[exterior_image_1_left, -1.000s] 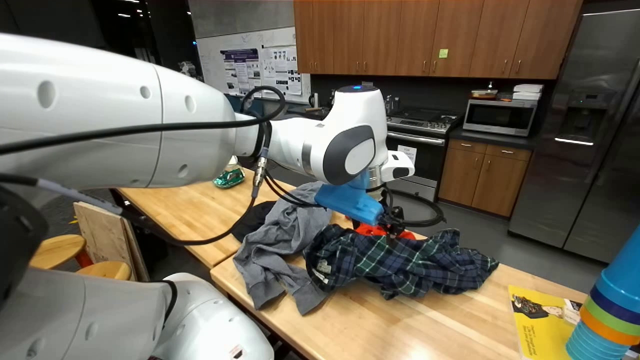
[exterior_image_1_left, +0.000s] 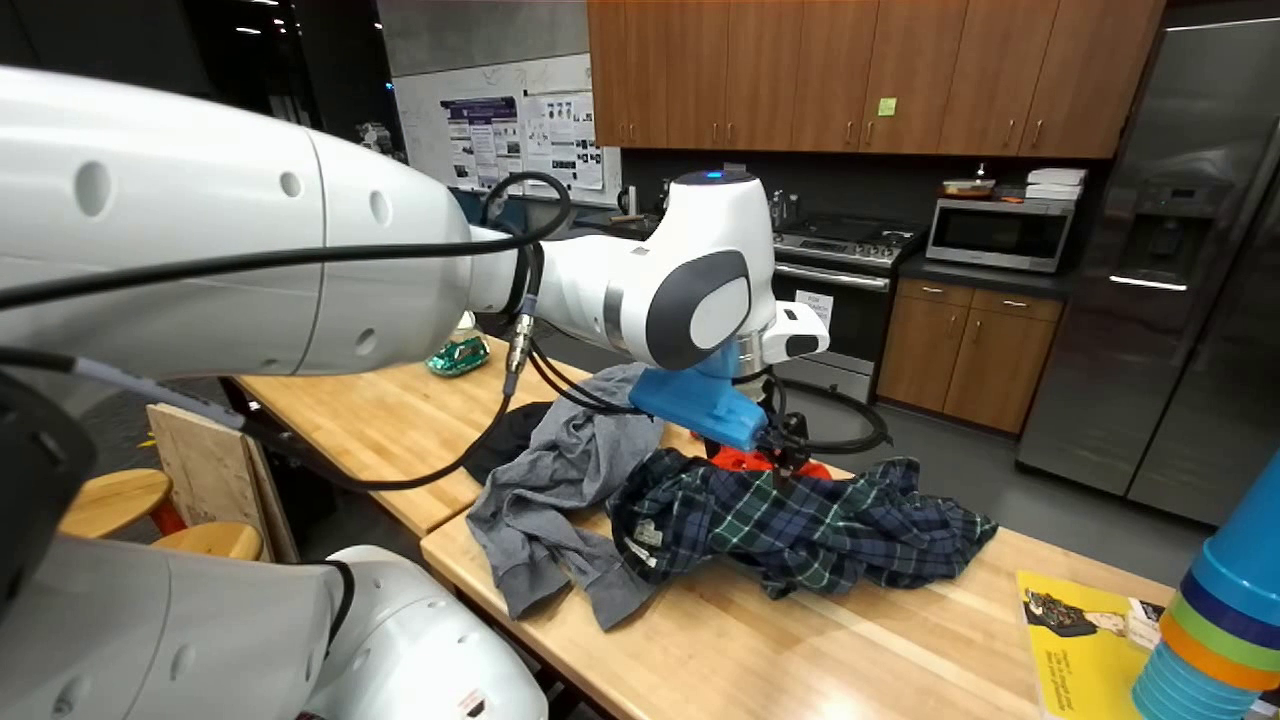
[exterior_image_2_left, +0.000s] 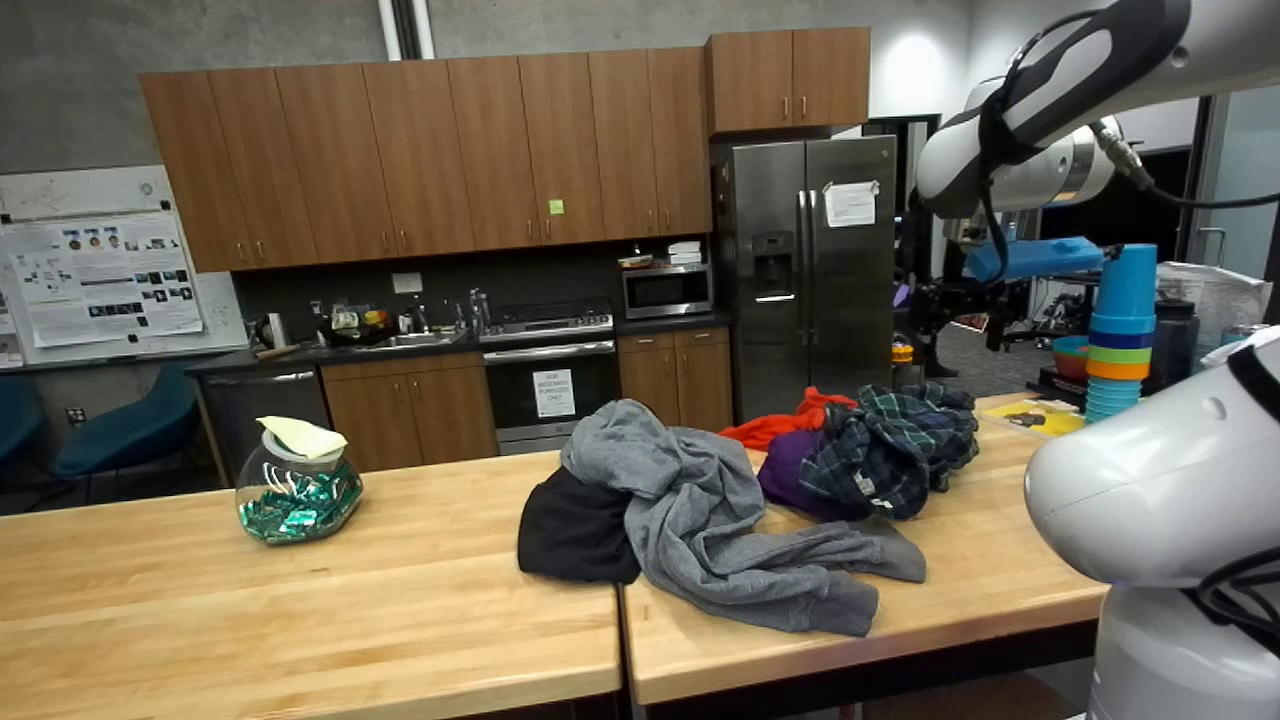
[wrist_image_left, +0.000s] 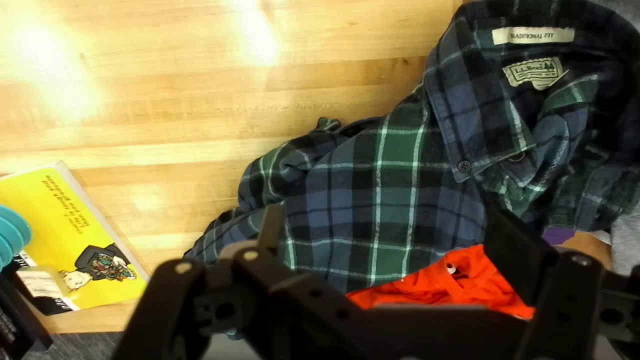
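My gripper is open above the plaid shirt, its two dark fingers wide apart and nothing held between them. The green and navy plaid shirt (wrist_image_left: 360, 198) lies crumpled on the table, its collar and labels toward the right in the wrist view. Red-orange cloth (wrist_image_left: 444, 285) shows along the shirt's edge, below the space between the fingers. In the second exterior view, purple cloth (exterior_image_2_left: 788, 474) peeks out beside the shirt. A grey sweatshirt (exterior_image_2_left: 708, 516) is heaped next to them, partly over a black garment (exterior_image_2_left: 576, 528).
A yellow book (exterior_image_1_left: 1086, 654) and a stack of coloured cups (exterior_image_1_left: 1212, 624) stand at the table's right end. A glass jar of green-wrapped sweets (exterior_image_2_left: 298, 490) sits on the left table. Bare wood (exterior_image_1_left: 768, 654) lies along the near edge.
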